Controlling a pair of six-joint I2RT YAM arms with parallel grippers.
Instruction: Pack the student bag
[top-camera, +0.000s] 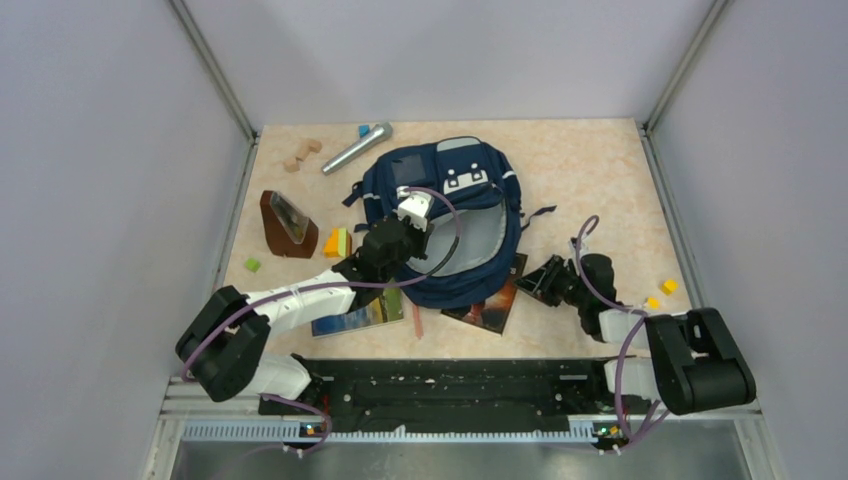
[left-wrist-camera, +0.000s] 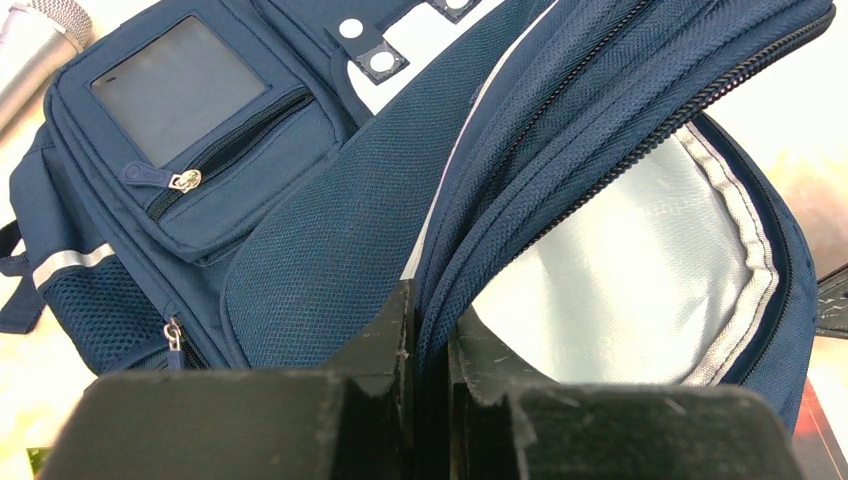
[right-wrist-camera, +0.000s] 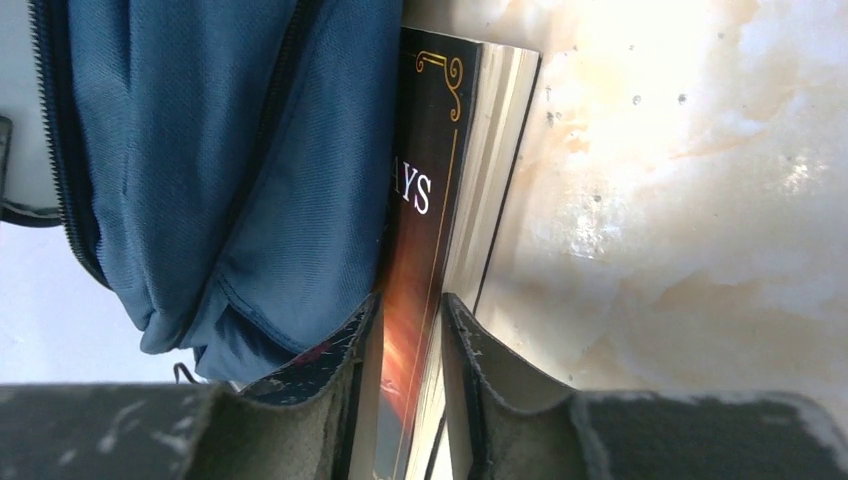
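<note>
The navy backpack (top-camera: 440, 170) lies with its main pocket gaping, the pale lining (left-wrist-camera: 620, 270) exposed. My left gripper is shut on the zippered edge of its flap (left-wrist-camera: 560, 150), which runs up between the fingers. Against the bag's lower right side lies a dark book (top-camera: 485, 312), partly covered by the bag. In the right wrist view the book (right-wrist-camera: 415, 250) has its page edge facing right. My right gripper is open over that edge, one fingertip above the cover and the other by the pages; whether they touch it I cannot tell.
A picture book (top-camera: 355, 318) lies partly under the left arm. A brown stand (top-camera: 287, 225), toy blocks (top-camera: 338, 243) and a silver microphone (top-camera: 357, 148) are on the left side. Yellow blocks (top-camera: 668, 287) sit at far right. The table's upper right is clear.
</note>
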